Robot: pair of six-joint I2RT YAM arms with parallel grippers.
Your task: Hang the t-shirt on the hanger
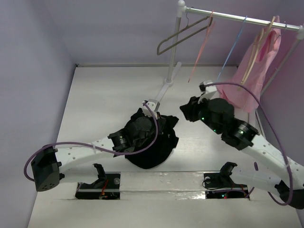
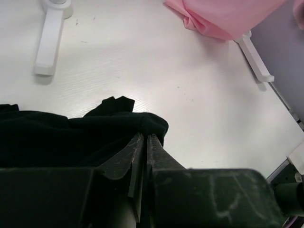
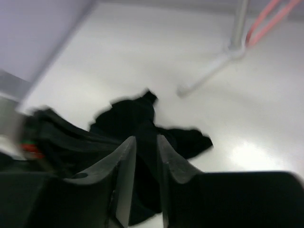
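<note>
The black t-shirt (image 1: 151, 154) lies bunched on the white table, partly hidden under my left arm. My left gripper is shut on a raised fold of it, and the cloth (image 2: 57, 137) spreads to the left in the left wrist view. My right gripper (image 1: 185, 110) hangs to the right of the shirt, apart from it. Its fingers (image 3: 126, 175) have a narrow gap with no cloth held between them; the shirt (image 3: 130, 114) shows beyond, blurred. An empty tan hanger (image 1: 158, 49) hangs at the left end of the rack.
The rack's metal rail (image 1: 237, 17) crosses the upper right, with a pink garment (image 1: 254, 71) on a hanger. Red and blue hangers hang edge-on from the rail. One white rack foot (image 2: 49, 45) stands close behind the shirt. The table's left side is clear.
</note>
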